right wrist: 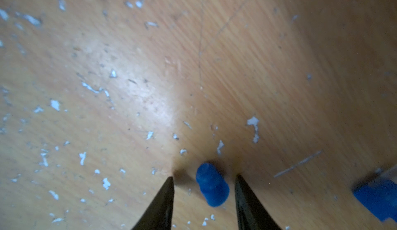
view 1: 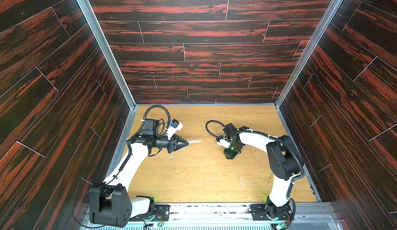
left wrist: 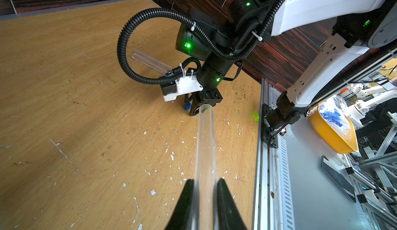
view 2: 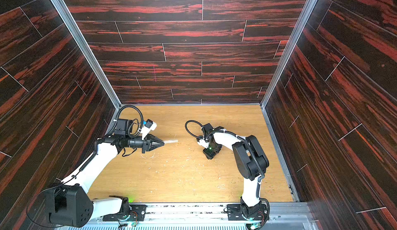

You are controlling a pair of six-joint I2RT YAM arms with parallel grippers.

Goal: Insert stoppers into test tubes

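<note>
A clear test tube (left wrist: 206, 147) points right, toward the right arm, with my left gripper shut on it above the table. In the right wrist view, a small blue stopper (right wrist: 212, 184) lies on the wood between the parted fingers of my right gripper. Gaps show on both sides of the stopper, so neither finger touches it. The right gripper is low over the table. Another clear tube (left wrist: 151, 61) lies farther back, partly hidden by the right arm.
A blue piece (right wrist: 378, 199) with clear material against it sits at the right edge of the right wrist view. White flecks litter the wooden table (view 1: 198, 180). Between the held tube and the right arm the table is bare.
</note>
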